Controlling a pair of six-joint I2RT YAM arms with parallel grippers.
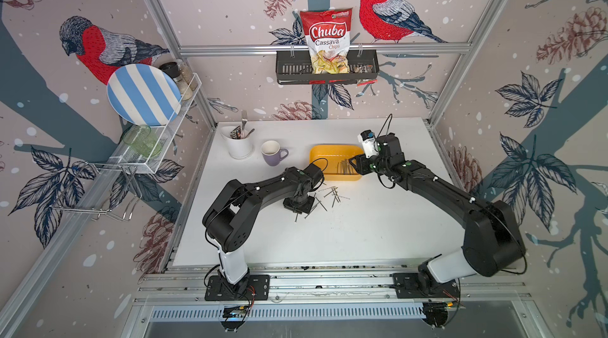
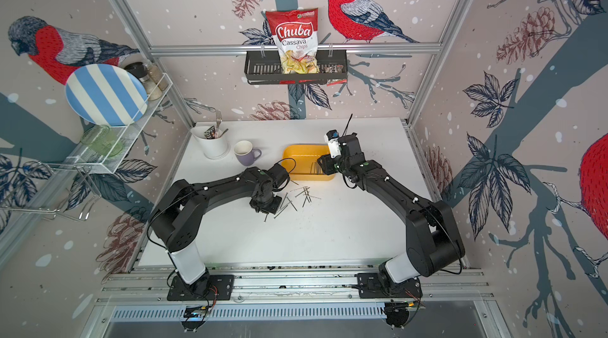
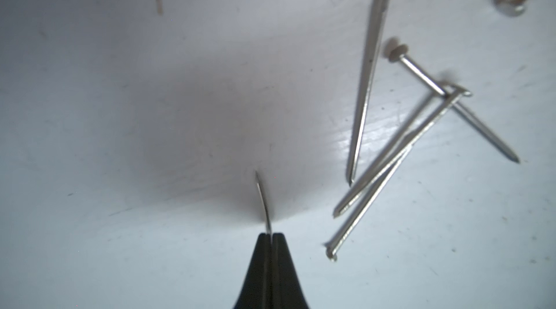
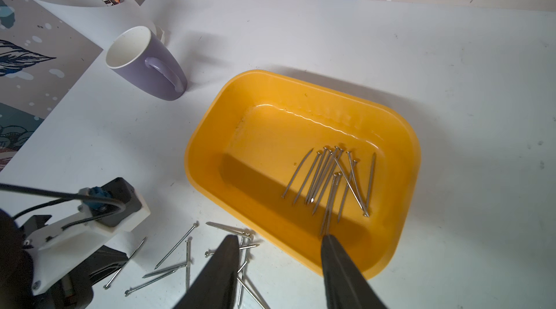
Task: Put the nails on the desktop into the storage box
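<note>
In the left wrist view my left gripper is shut, with a thin nail (image 3: 261, 196) sticking out from its tips. To its right, several loose nails (image 3: 376, 164) lie on the white desktop, some crossing each other. The yellow storage box (image 4: 263, 75) stands at the back, with several nails (image 4: 315, 178) in its right part. Over the box's front edge in the right wrist view, my right gripper is open, its fingers apart and empty. Another cluster of loose nails (image 4: 231, 245) lies just in front of the box.
Left of the box stands a purple mug (image 4: 147, 66), and beyond it a white utensil holder (image 1: 237, 143). The front edge of the desktop (image 1: 354, 236) is bare. A mounted shelf (image 1: 326, 78) with a chips bag hangs on the back wall.
</note>
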